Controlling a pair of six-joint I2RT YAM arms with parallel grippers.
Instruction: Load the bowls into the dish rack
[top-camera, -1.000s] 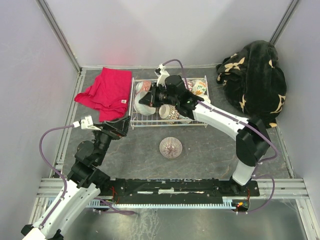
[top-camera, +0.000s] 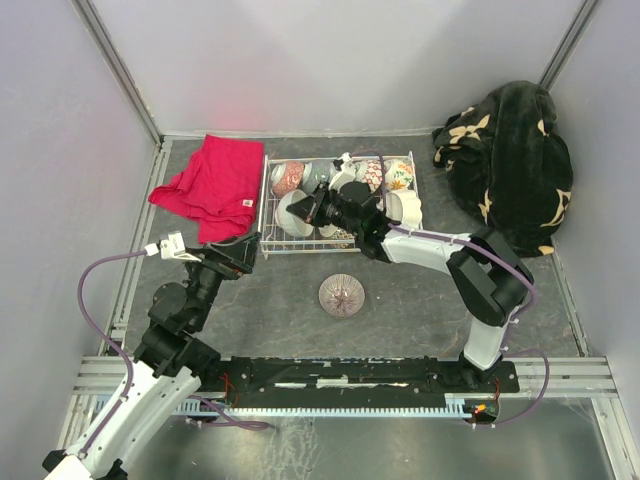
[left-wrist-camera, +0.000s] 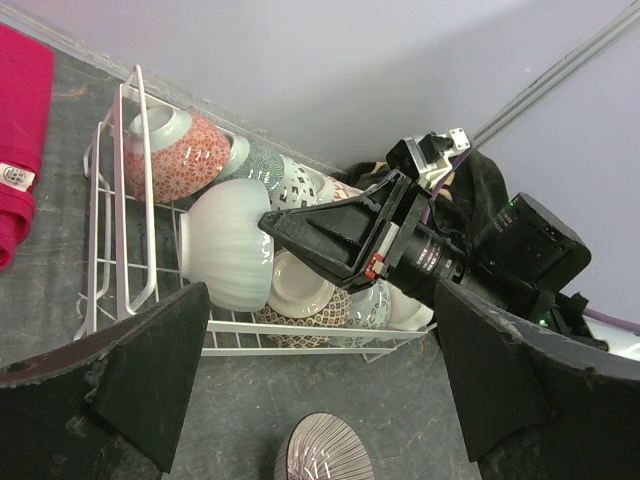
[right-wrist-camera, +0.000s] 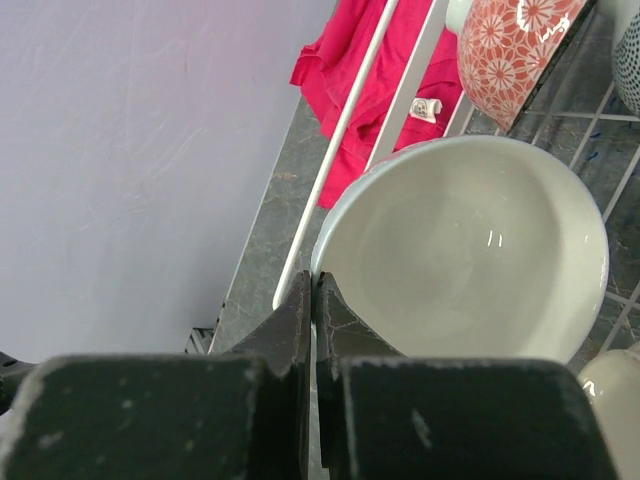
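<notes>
My right gripper (top-camera: 310, 208) is shut at the near rim of a white bowl (right-wrist-camera: 465, 250) in the left front of the dish rack (top-camera: 262, 230); the rim meets the fingertips, though a grip on it is unclear. Patterned bowls, such as a red one (right-wrist-camera: 515, 50), fill the rack's back row, with more bowls at the front right. A ribbed bowl (top-camera: 341, 295) lies on the floor before the rack. My left gripper (top-camera: 240, 255) is open and empty, left of it.
A red cloth (top-camera: 215, 185) lies left of the rack, and a dark patterned blanket (top-camera: 500, 160) fills the right back corner. The grey floor in front is mostly clear around the ribbed bowl.
My right arm has shifted and turned, its wrist moving right and down in the top view, while the fingertips stay at the white bowl. The left arm has not moved.
</notes>
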